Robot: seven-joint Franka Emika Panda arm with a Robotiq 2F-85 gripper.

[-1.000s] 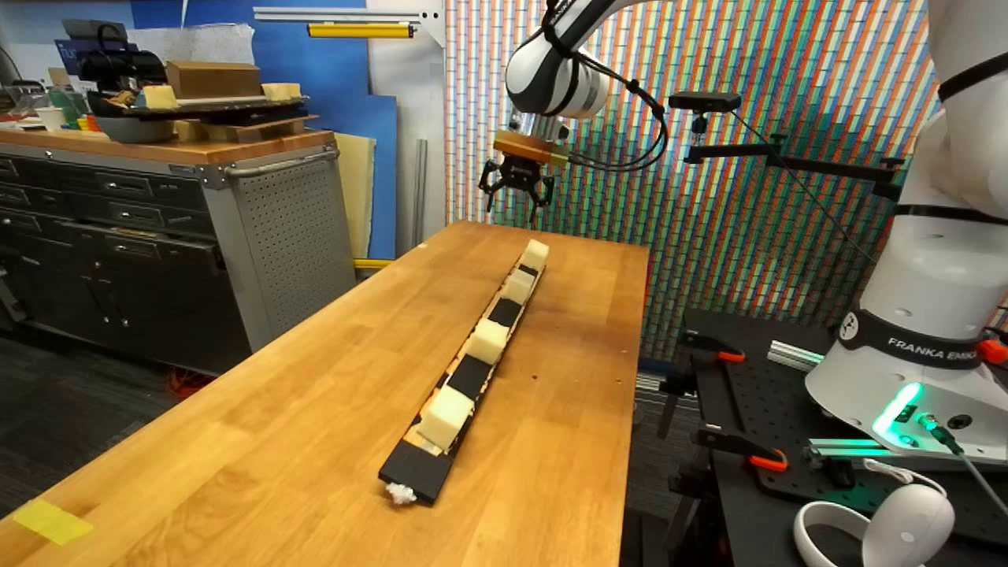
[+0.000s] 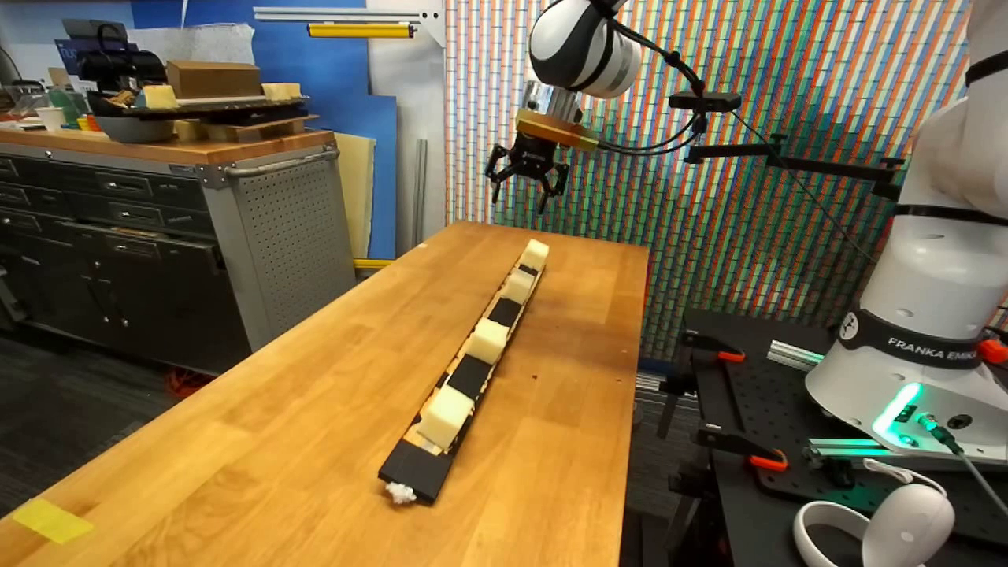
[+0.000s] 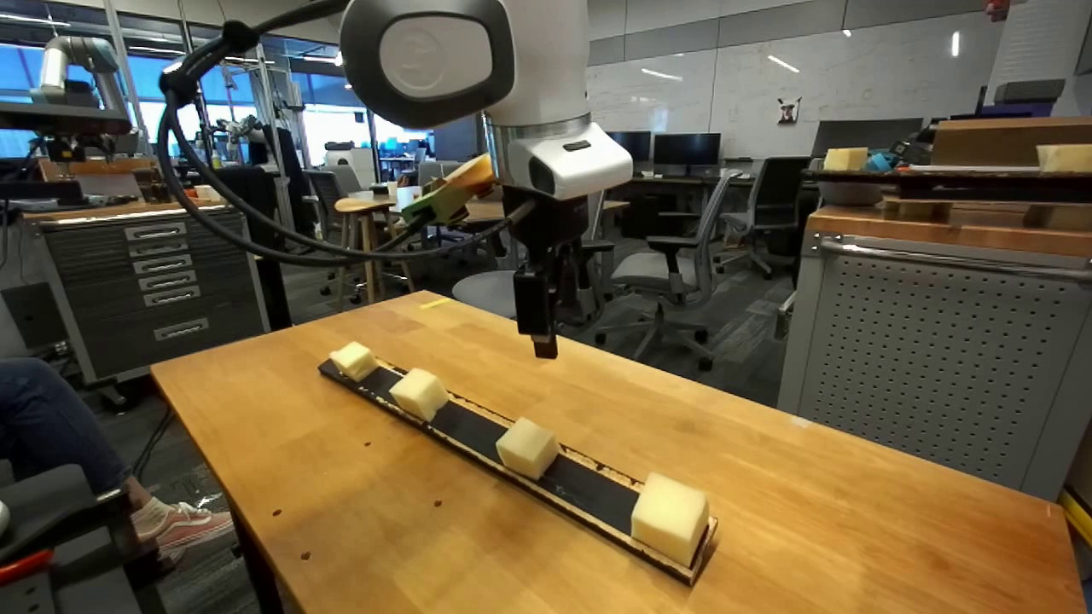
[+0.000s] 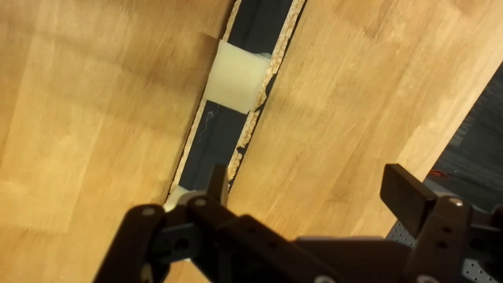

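Pale yellow blocks, several of them, sit spaced apart along a long narrow black tray (image 2: 469, 376) with rough tan edges. The nearest block (image 2: 446, 416) in exterior view 1 is close to the tray's front end; the farthest block (image 2: 536, 253) is at the other end. High above the table, my gripper (image 2: 519, 202) hangs open and empty, clear of the tray and blocks. In the wrist view its fingers (image 4: 406, 198) are wide apart, with bare table between them. One block (image 4: 237, 77) shows fully there, and another (image 4: 175, 197) is partly hidden behind the left finger.
Bare wooden table (image 2: 312, 416) lies on both sides of the tray. A strip of yellow tape (image 2: 52, 520) marks one corner. Beyond the table stands a grey cabinet (image 3: 932, 358) carrying a loaded top. Small white crumpled bits (image 2: 401, 492) lie at the tray's end.
In exterior view 1 the arm and gripper have shifted right and slightly up, and look larger. The gripper remains open; tray and blocks have not moved.
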